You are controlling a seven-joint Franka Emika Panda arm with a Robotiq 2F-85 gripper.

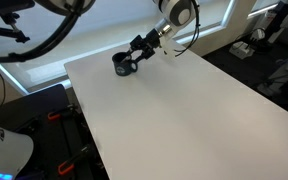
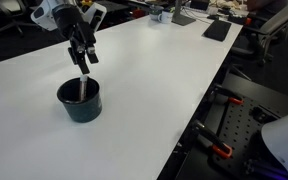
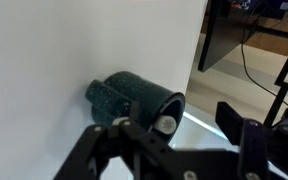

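Note:
A dark mug [image 2: 79,104] stands upright on the white table, its handle [image 1: 134,66] turned toward the right in exterior view 1. From the mug sticks up a slim stick with a pale end [image 2: 83,80], perhaps a marker. My gripper [image 2: 82,68] is just above the mug, close to that pale end. In the wrist view the fingers [image 3: 252,140] of my gripper are spread apart. The pale round end [image 3: 165,125] shows near the left finger; whether they touch is unclear. The stick's lower part is hidden inside the mug [image 3: 139,95].
The white table [image 1: 194,110] is clear across its middle and right side. Several dark objects stand beyond its far edge in exterior view 2. A black cart [image 2: 249,130] borders the table at the right of that view.

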